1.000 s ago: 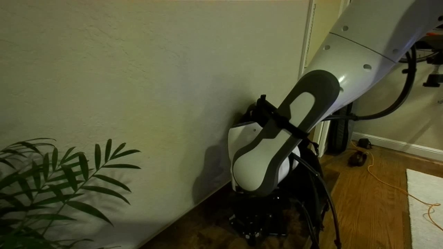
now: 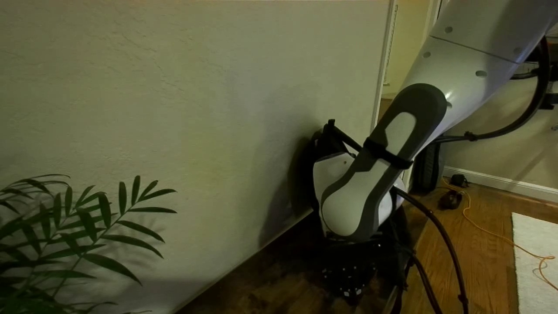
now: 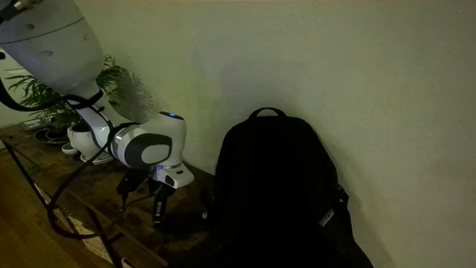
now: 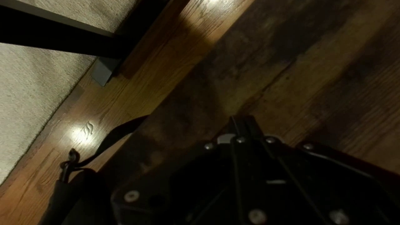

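Observation:
My gripper is shut above the dark wooden tabletop (image 4: 300,75) in the wrist view, with nothing showing between its fingers. In exterior view 2 it points down beside a black backpack (image 3: 276,178), to the left of it. The backpack stands upright against the wall and has a loop handle on top. Part of a black bag and its strap (image 4: 116,135) appear at the lower left of the wrist view, overhanging the table edge. From exterior view 1 the arm hides most of the backpack, and the gripper (image 2: 349,290) is dark against the table.
A leafy plant (image 2: 78,238) rises at the left of exterior view 1. Its white pot (image 3: 84,140) stands at the table's far end in exterior view 2. A wall (image 2: 209,104) runs along the back. Cables hang from the arm. The tabletop beneath the gripper looks bare.
In exterior view 1 the arm and gripper have shifted to the right, toward the backpack, covering more of it. The plant has stayed where it was.

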